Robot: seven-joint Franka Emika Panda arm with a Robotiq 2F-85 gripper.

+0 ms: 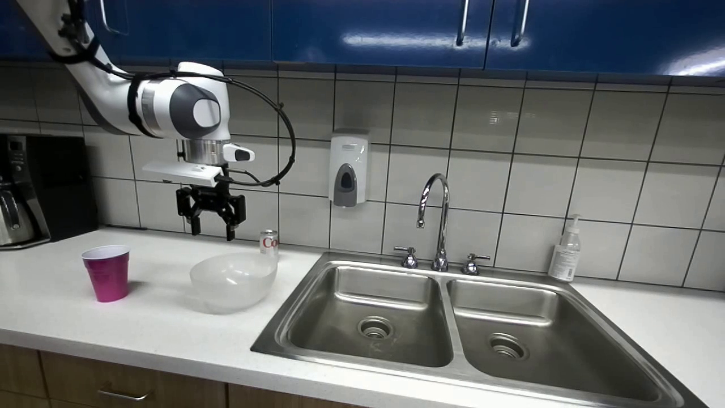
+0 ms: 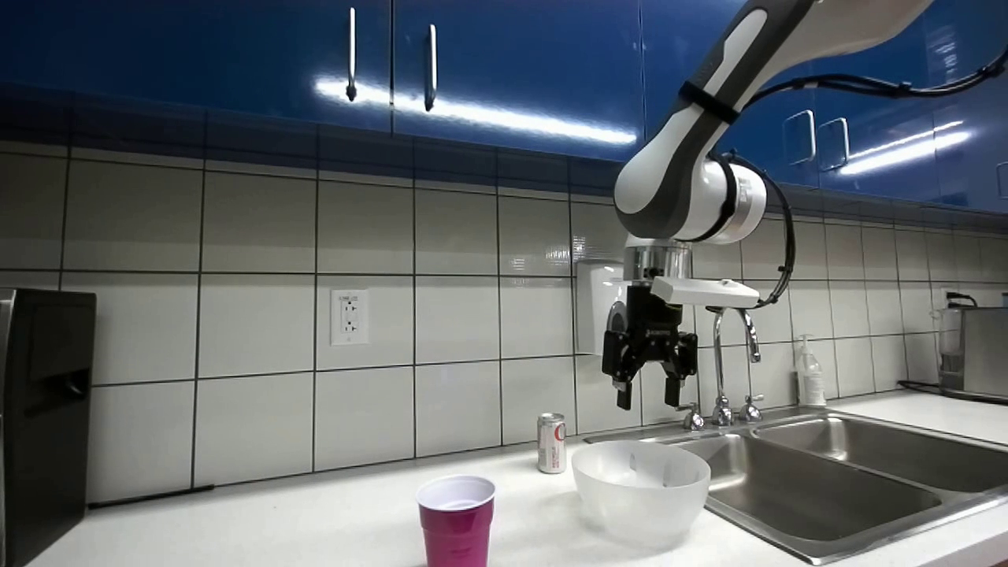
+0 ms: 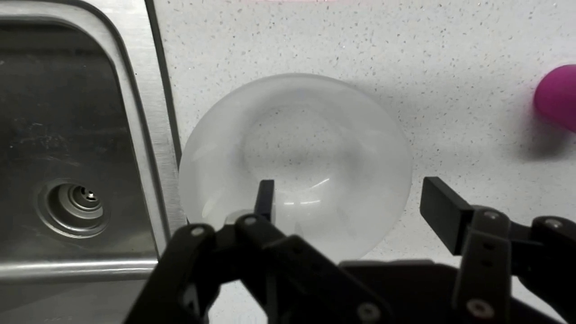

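Observation:
My gripper hangs in the air above the counter, its fingers parted and nothing between them. Below it, a frosted translucent bowl stands upright and looks empty. Seen from the wrist, the gripper spans part of the bowl, one finger over it and the other past its rim. A magenta cup with a white inside stands upright to the left of the bowl. Behind the bowl is a silver Coke can, also upright.
A double steel sink with a tall faucet lies right of the bowl. At the far left stands a black coffee maker. Blue cabinets hang overhead. Counter space is clear around the cup.

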